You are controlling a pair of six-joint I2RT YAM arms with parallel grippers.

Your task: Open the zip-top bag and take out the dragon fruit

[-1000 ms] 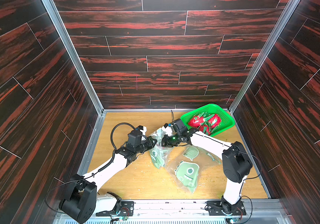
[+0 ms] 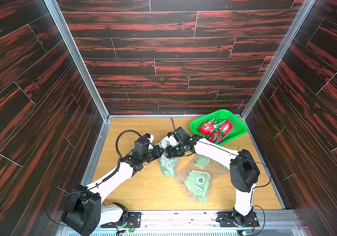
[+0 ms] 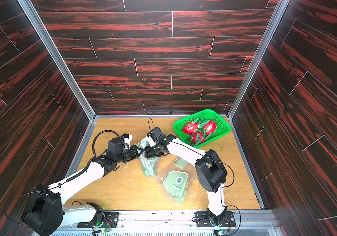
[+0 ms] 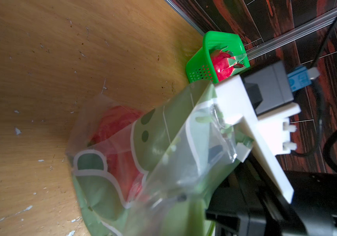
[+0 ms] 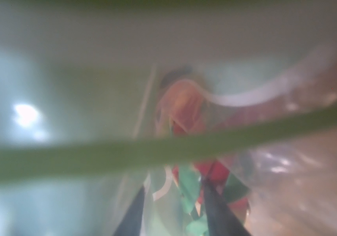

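Observation:
A translucent green zip top bag point(image 2: 167, 167) hangs just above or against the table between my two arms. The left gripper point(image 2: 161, 150) is shut on its upper edge. Through the plastic in the left wrist view, the red dragon fruit point(image 4: 125, 157) lies low in the bag. My right gripper is at the bag's mouth, its two dark fingers point(image 5: 135, 214) apart. The bag's green edge point(image 5: 168, 151) crosses in front of its camera, with the dragon fruit point(image 5: 213, 169) beyond the fingertips. No contact between those fingers and the fruit can be made out.
A green basket point(image 2: 237, 131) with several dragon fruits point(image 2: 214, 136) stands at the back right. A flat bag with a green cartoon print point(image 2: 197, 184) lies on the table below the right arm. The table's left part is clear.
My right gripper has moved left and slightly down, closer to the left gripper and into the bag's mouth area. The left arm stays nearly still; the bag has shifted a little.

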